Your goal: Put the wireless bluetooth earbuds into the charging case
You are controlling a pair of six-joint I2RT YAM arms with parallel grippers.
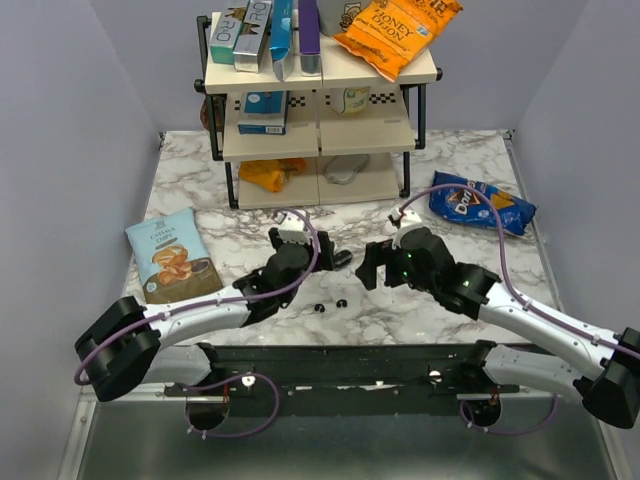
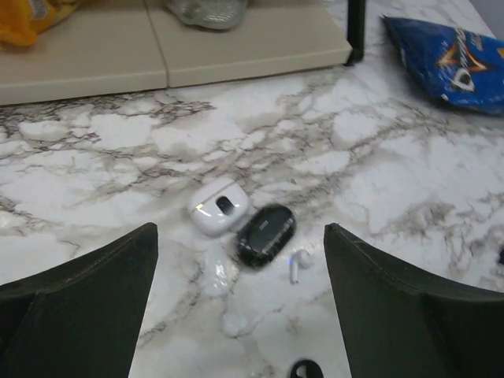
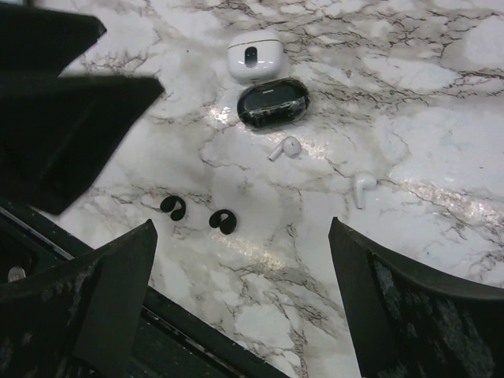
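Observation:
A white charging case (image 3: 255,63) with a dark oval on its front and a glossy black case (image 3: 273,103) lie side by side; both look closed. Two white earbuds lie loose in the right wrist view, one near the black case (image 3: 290,146), the other (image 3: 364,186) farther right. Two black earbuds, one (image 3: 173,206) beside the other (image 3: 224,220), rest closer to the table's front edge. My left gripper (image 1: 301,244) is open above the table, hiding the white case from the top view. Open and empty, my right gripper (image 1: 372,265) hovers right of the black case.
The left gripper's dark fingers (image 3: 71,118) fill the upper left of the right wrist view, so the grippers are close. A stocked shelf (image 1: 318,195) stands behind. Chip bags flank the table, one at left (image 1: 175,255), one blue (image 1: 482,207) at right.

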